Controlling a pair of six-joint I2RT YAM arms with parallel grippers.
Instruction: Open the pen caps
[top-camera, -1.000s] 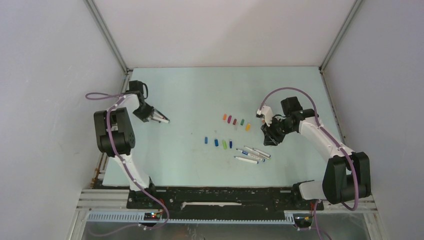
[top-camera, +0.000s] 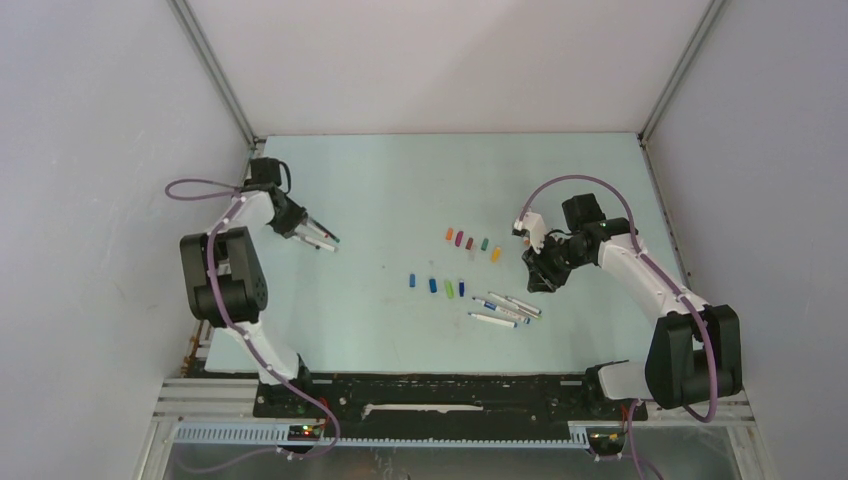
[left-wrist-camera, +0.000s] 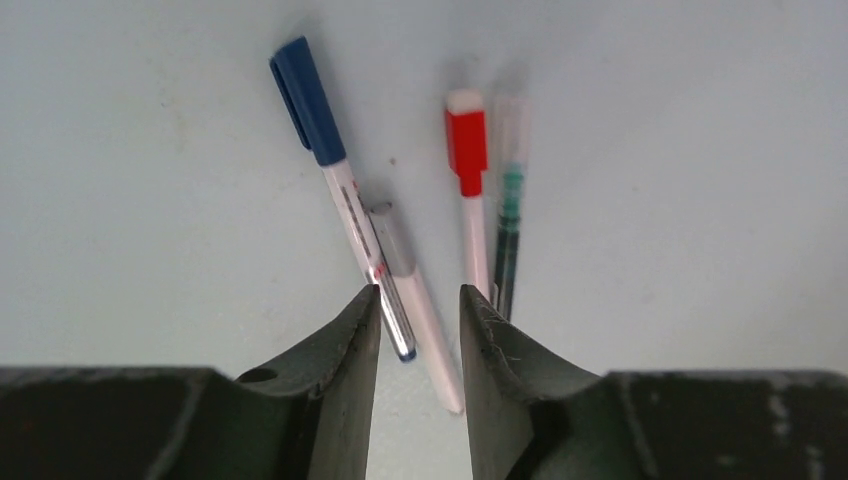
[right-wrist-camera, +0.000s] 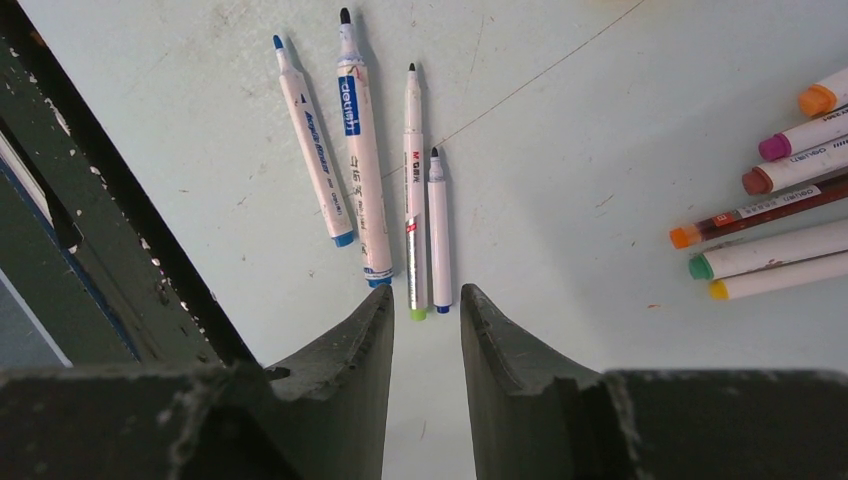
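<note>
Beneath my open left gripper lie a blue-capped pen (left-wrist-camera: 312, 105), a pen with a grey cap (left-wrist-camera: 395, 240), a red-capped pen (left-wrist-camera: 467, 150) and a dark pen with a clear cap (left-wrist-camera: 512, 140). They rest on the table, not held. My right gripper is open over bare table, its fingers empty. Just ahead of its fingertips lie bare-tipped pens, including a thick blue marker (right-wrist-camera: 364, 170), a thin blue pen (right-wrist-camera: 440, 230) and a green-ended pen (right-wrist-camera: 415, 190).
Loose caps form two groups mid-table, among them an orange cap (top-camera: 449, 233) and a green cap (top-camera: 449, 289). More pens, such as an orange-ended dark one (right-wrist-camera: 760, 208), lie at the right wrist view's right edge. Much of the table (top-camera: 370, 180) is clear.
My left arm has shifted slightly left and toward the near edge, so more of the pens by its gripper shows. The right arm has stayed in place.
</note>
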